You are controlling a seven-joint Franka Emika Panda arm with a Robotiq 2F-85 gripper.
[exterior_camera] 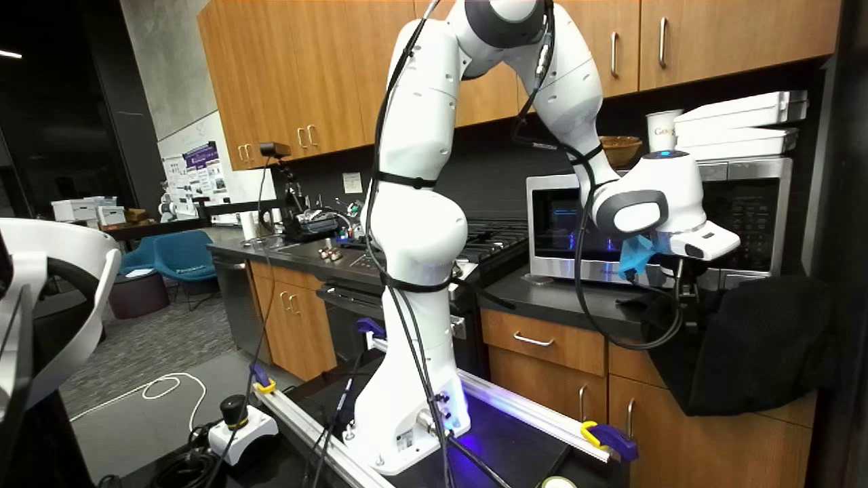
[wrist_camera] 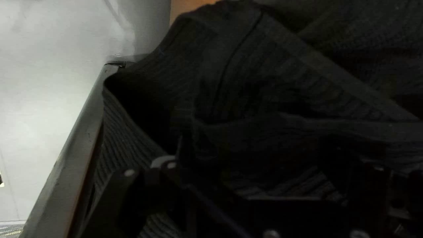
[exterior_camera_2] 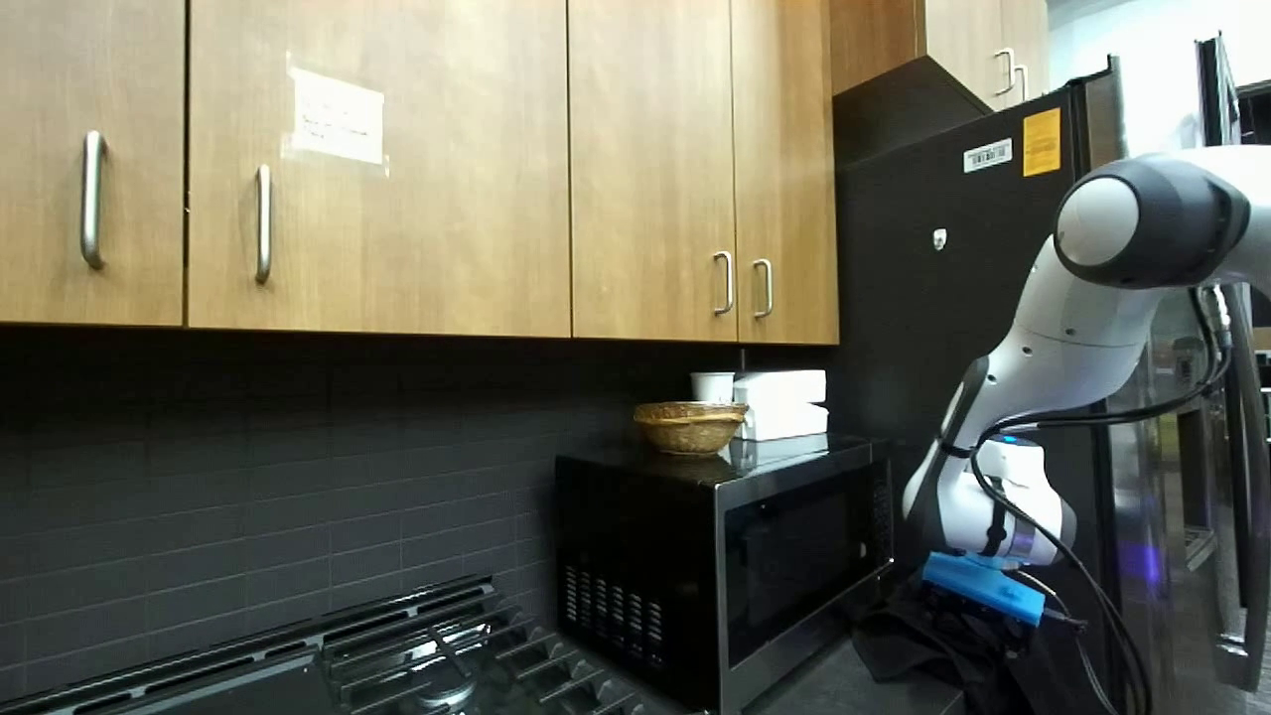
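A black ribbed cloth [exterior_camera: 757, 350] is heaped on the counter at the right and hangs over its front edge in exterior view 1. In exterior view 2 the same dark cloth [exterior_camera_2: 900, 632] lies before the microwave. Its folds [wrist_camera: 242, 75] fill most of the dark wrist view. My gripper is open over it, the fingers spread apart and pointing at the folds. Whether the fingertips touch the fabric is too dark to tell. Seen from outside, the gripper [exterior_camera: 689, 313] is partly lost against the black cloth.
Just behind the gripper stands the microwave [exterior_camera: 561, 228], with a wicker basket [exterior_camera_2: 691, 427], a white cup [exterior_camera_2: 712, 386] and white boxes [exterior_camera_2: 780, 405] on top. A dark refrigerator [exterior_camera_2: 929, 298] stands at the right. Some counter [exterior_camera: 561, 302] left of the cloth is bare.
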